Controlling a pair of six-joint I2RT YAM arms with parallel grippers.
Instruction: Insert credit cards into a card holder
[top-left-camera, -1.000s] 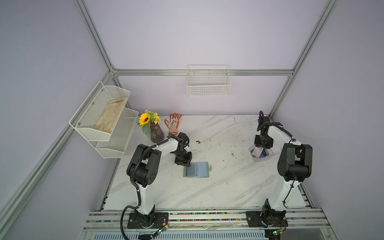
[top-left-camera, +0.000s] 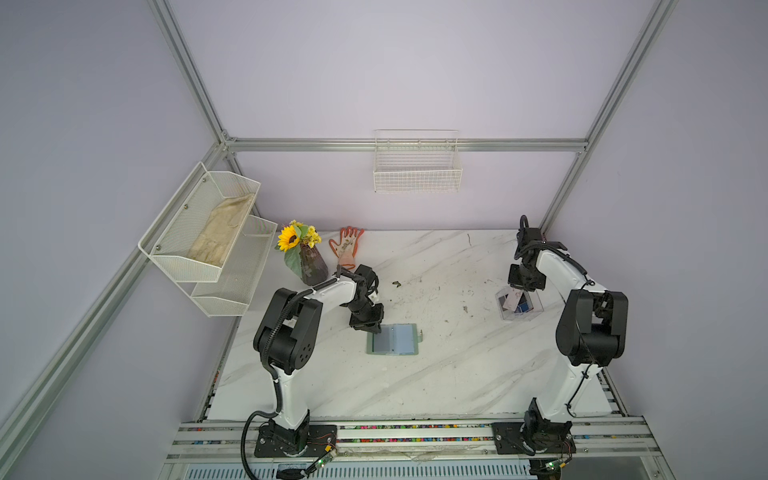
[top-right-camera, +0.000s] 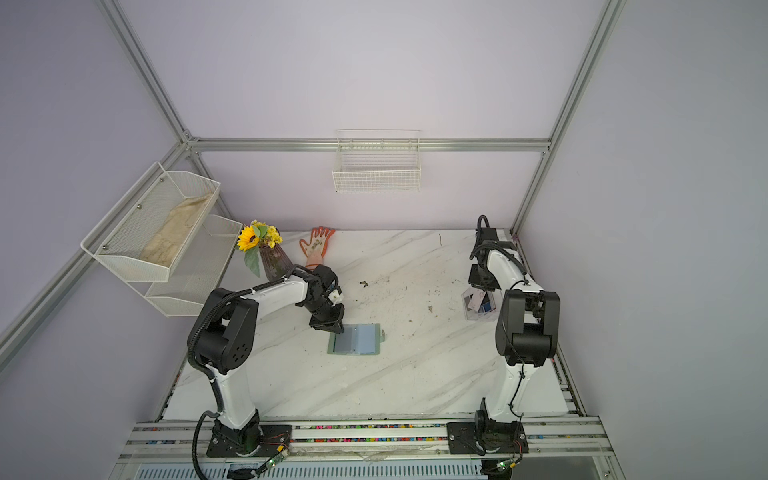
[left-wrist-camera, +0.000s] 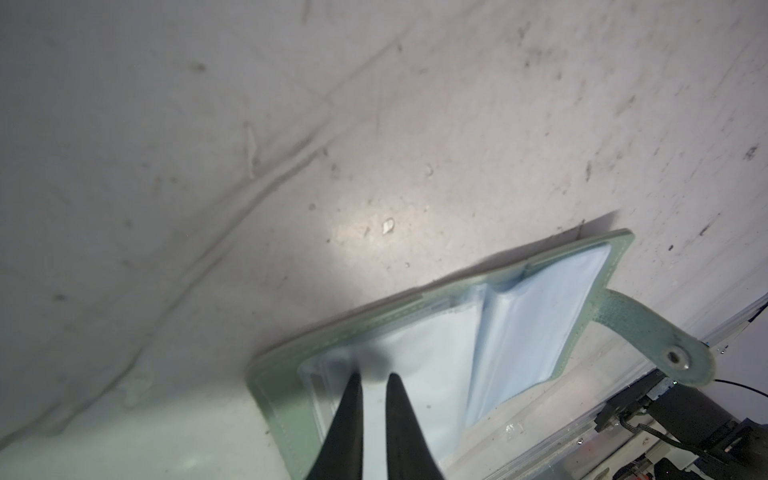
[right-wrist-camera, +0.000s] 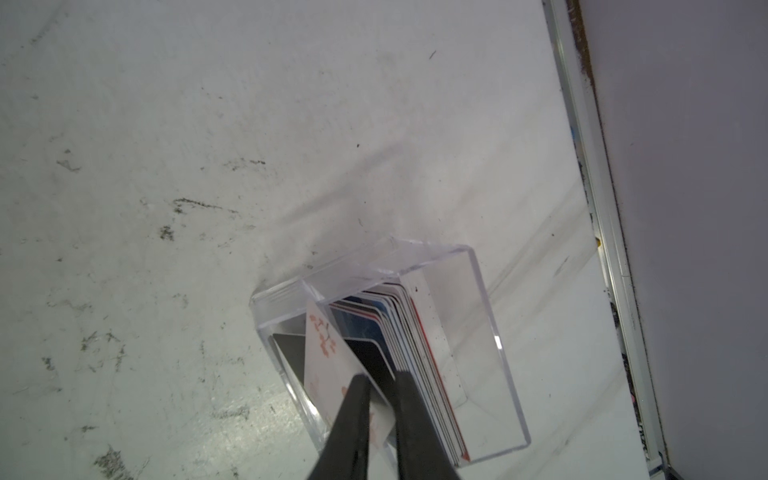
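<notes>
An open green card holder (top-left-camera: 406, 338) with pale plastic sleeves lies at centre-left on the table. My left gripper is over its left sleeve, its two fingers a small way apart with nothing visible held between them. A clear plastic box (right-wrist-camera: 504, 360) at the right holds a stack of cards (right-wrist-camera: 424, 368) and a pale card with red marks (right-wrist-camera: 324, 336) lying slanted at its left. My right gripper is over that pale card, fingertips slightly apart; whether they touch the card I cannot tell.
A vase with sunflowers (top-left-camera: 312, 264) and an orange-cuffed glove (top-left-camera: 346, 248) stand or lie at the back left. Wire shelves (top-left-camera: 216, 240) hang on the left wall, a wire basket (top-left-camera: 416, 176) on the back wall. The table's middle is clear.
My right gripper and arm have shifted slightly up and back over the card box. The left arm has not visibly moved.
</notes>
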